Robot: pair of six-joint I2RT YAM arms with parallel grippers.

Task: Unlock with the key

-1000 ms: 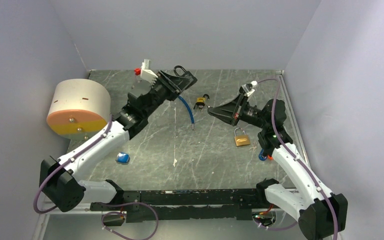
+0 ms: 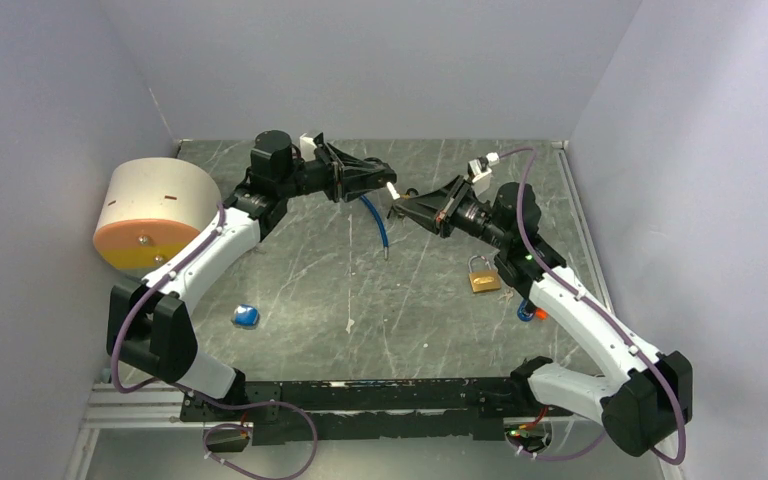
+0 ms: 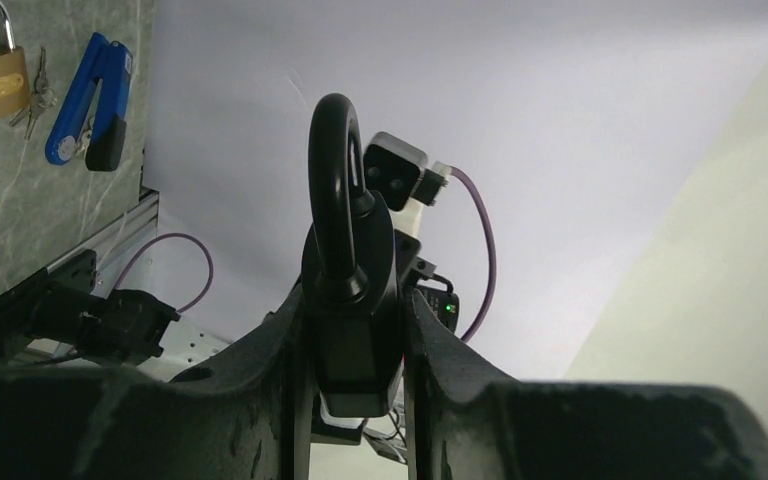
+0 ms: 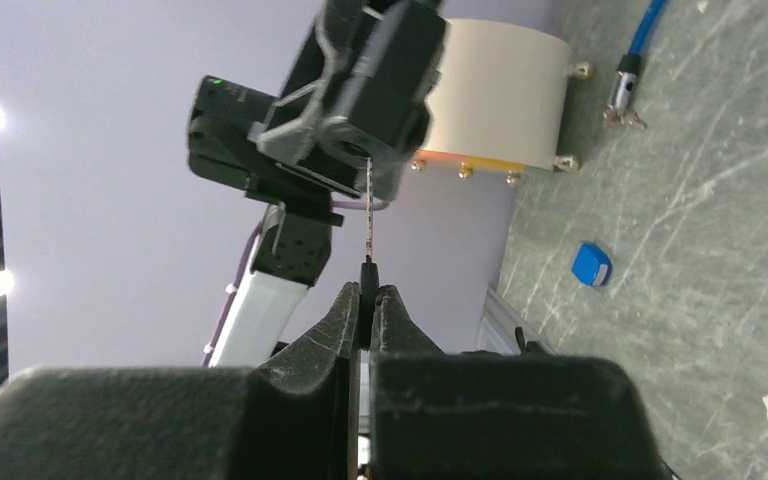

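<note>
My left gripper is shut on a black padlock point(image 3: 350, 300), whose shackle points up in the left wrist view. My right gripper is shut on a key point(image 4: 369, 215) with a black head; its blade points at the padlock's underside point(image 4: 360, 130) and reaches it in that view, though whether it is inside I cannot tell. In the top view both grippers point(image 2: 396, 200) meet over the middle of the table.
A brass padlock point(image 2: 484, 281) with loose keys and blue tools lie at the right. A blue hose point(image 2: 375, 225), a yellow-black item behind the grippers, a blue block point(image 2: 245, 315) and a white drum point(image 2: 155, 205) are also in view.
My left gripper has turned and come lower with the padlock. My right gripper has moved left toward it, narrowing the gap between them.
</note>
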